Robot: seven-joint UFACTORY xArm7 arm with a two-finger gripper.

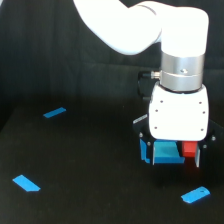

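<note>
My gripper (172, 156) points down at the right side of the camera view, its dark fingers (199, 157) set wide apart to either side. Between them in the picture appear a blue piece (166, 153) and, to its right, a smaller red block (188, 149). A strip of the same blue shows by the left finger. The white hand covers the upper parts of these pieces. Whether the fingers touch them, or merely stand around them, cannot be made out.
Blue tape marks lie on the dark table: one at the far left (55, 112), one at the near left (26, 183) and one at the near right (195, 195). The table's left and middle are clear. A dark curtain (60, 60) hangs behind.
</note>
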